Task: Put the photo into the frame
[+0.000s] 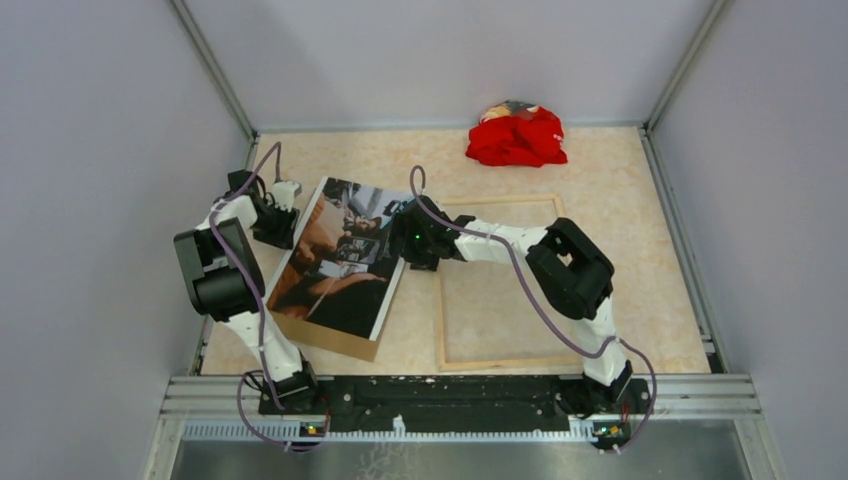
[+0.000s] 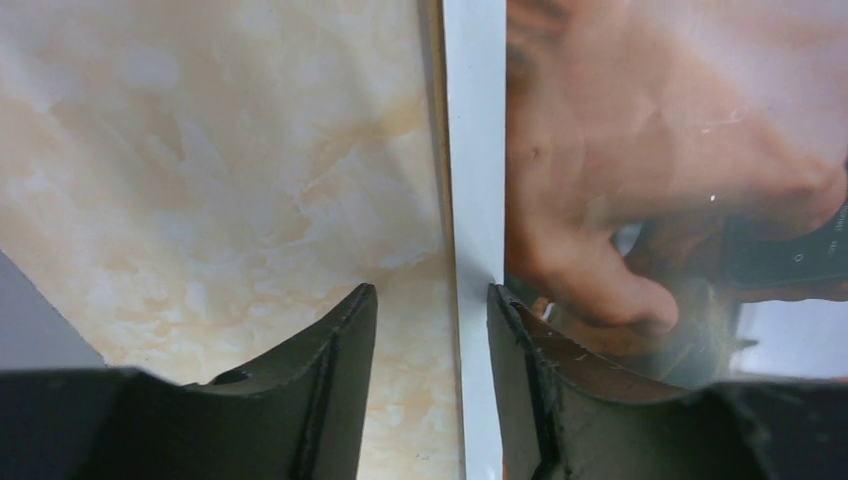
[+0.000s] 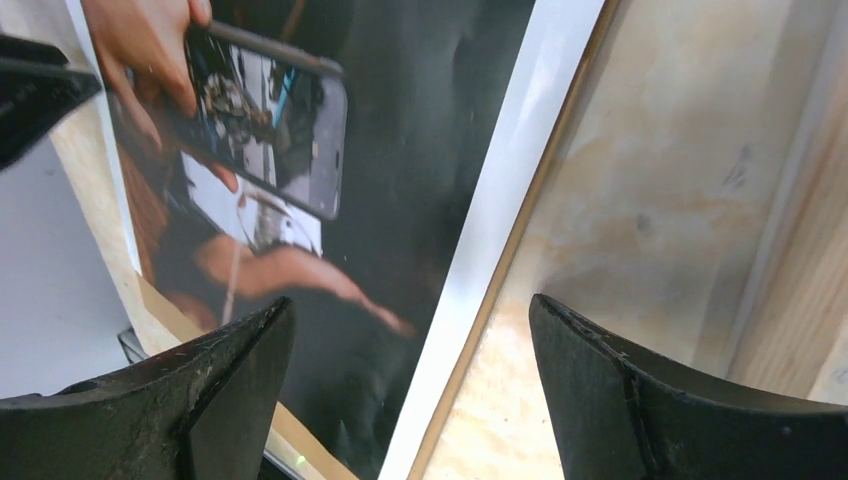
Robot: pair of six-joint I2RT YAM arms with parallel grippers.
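The photo, with white edges and a picture of hands and a phone, lies tilted on a brown backing board on the left of the table. At its left edge, my left gripper stands open; one fingertip is over the white border and the other over bare table. Over the photo's right edge is my right gripper, open too, with the white border running through its gap. Whether any finger touches the photo cannot be told. To the right lies the empty wooden frame, partly under my right arm.
A crumpled red cloth lies at the back of the table. Between board and frame runs a narrow strip of bare table. The table's far right side is clear. A side wall stands close to my left arm.
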